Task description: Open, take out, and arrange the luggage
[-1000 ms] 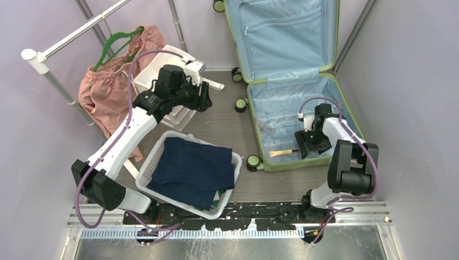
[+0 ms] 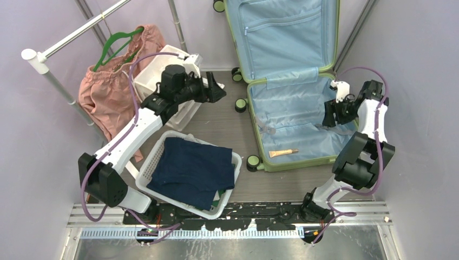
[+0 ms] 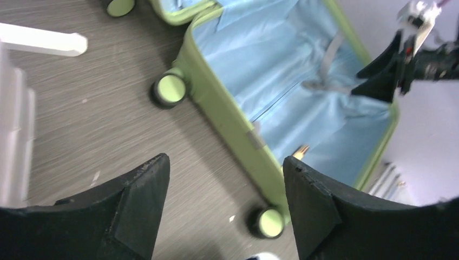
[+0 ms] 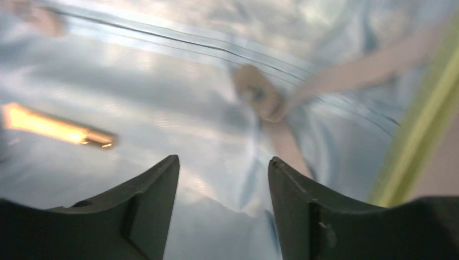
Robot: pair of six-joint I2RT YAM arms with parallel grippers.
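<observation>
A green suitcase (image 2: 260, 141) lies open with pale blue lining. Inside it are a gold tube (image 2: 282, 153) near the front left and grey straps (image 4: 373, 70). My right gripper (image 2: 331, 114) hangs over the right part of the suitcase, fingers apart, nothing seen between them; the right wrist view is blurred, with lining and straps below. My left gripper is open and empty above the floor between the white bins and the suitcase. A basket (image 2: 154, 160) with folded navy clothing (image 2: 192, 168) stands at the front left.
A clothes rail (image 2: 81, 28) with pink shorts (image 2: 108, 103) on a green hanger is at the left, beside white bins (image 2: 151, 76). Suitcase wheels (image 2: 253, 162) jut out leftward. Bare floor lies in the middle; walls close in at the right.
My right gripper has moved right, up and toward the back from low in the suitcase. My left gripper has shifted right. The tube stays in place.
</observation>
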